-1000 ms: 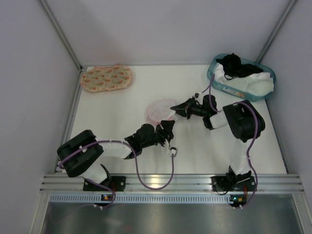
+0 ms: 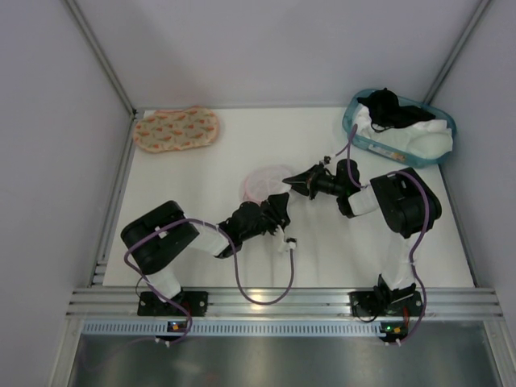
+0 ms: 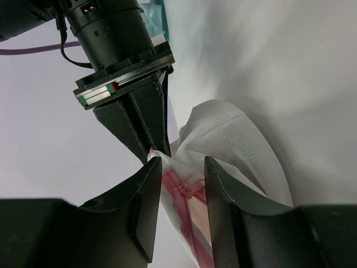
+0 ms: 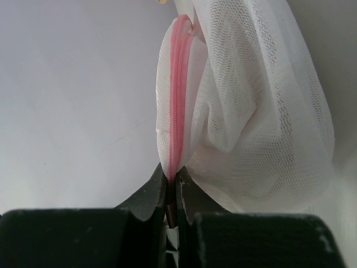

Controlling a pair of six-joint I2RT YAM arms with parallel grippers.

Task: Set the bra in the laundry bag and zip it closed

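Note:
The white mesh laundry bag (image 2: 266,179) with pink zipper lies bunched mid-table. My right gripper is shut on the zipper end of the bag; the pink zip (image 4: 178,89) runs up from its fingertips, mesh folds beside it. My left gripper is part open, its fingertips either side of the zipper and a pink pull at the bag's top edge, just beside the right gripper's fingers. Whether the bra is inside the bag cannot be told.
A teal basket (image 2: 379,147) with black and white clothes sits at the back right. A patterned orange cloth (image 2: 173,129) lies at the back left. White table is clear between them.
My left arm has moved rightward and slightly upward in the top view, toward the bag and the right gripper. The right arm has barely moved.

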